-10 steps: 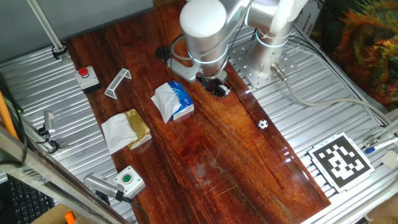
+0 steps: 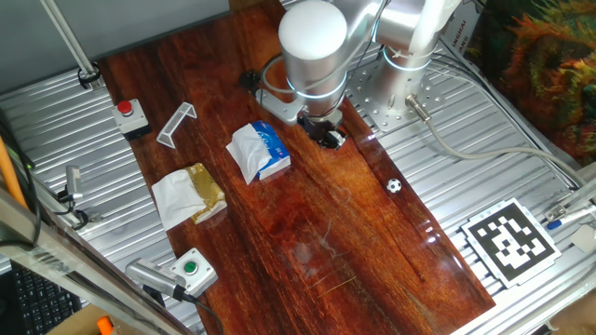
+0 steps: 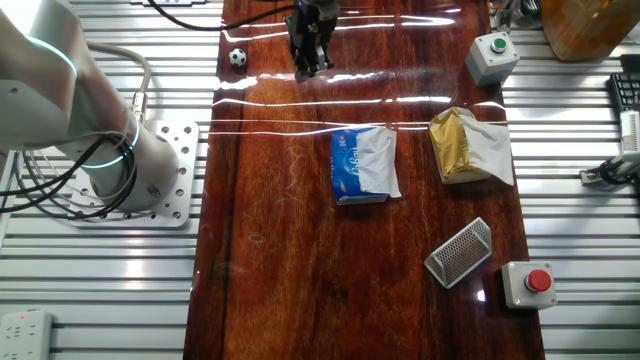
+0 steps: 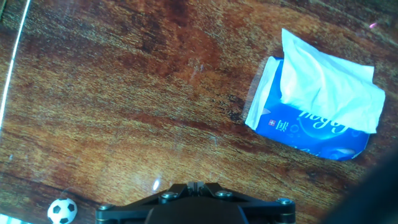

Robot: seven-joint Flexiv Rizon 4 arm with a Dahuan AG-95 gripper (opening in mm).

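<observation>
My gripper is shut above the wooden table, and nothing shows between its fingertips. In exterior view 1 the gripper (image 2: 335, 140) hangs beside the blue tissue pack (image 2: 272, 149), apart from it. That pack (image 4: 311, 134) lies to the upper right in the wrist view, a white tissue sticking out over it. A gold tissue pack (image 2: 207, 189), likewise with a tissue pulled out, rests closer to the table's far-from-base edge. A small black-and-white ball (image 4: 62, 211) is at the lower left of the wrist view.
A grey grater-like piece (image 3: 460, 252) and a red-button box (image 3: 529, 285) lie along one side, with a green-button box (image 3: 493, 58) farther along. A marker board (image 2: 510, 241) sits off the table (image 2: 363, 270), whose middle has the blue tissue pack on it.
The arm's upper part has shifted slightly to the right in exterior view 1, while the gripper has barely moved. The packs and ball have stayed put.
</observation>
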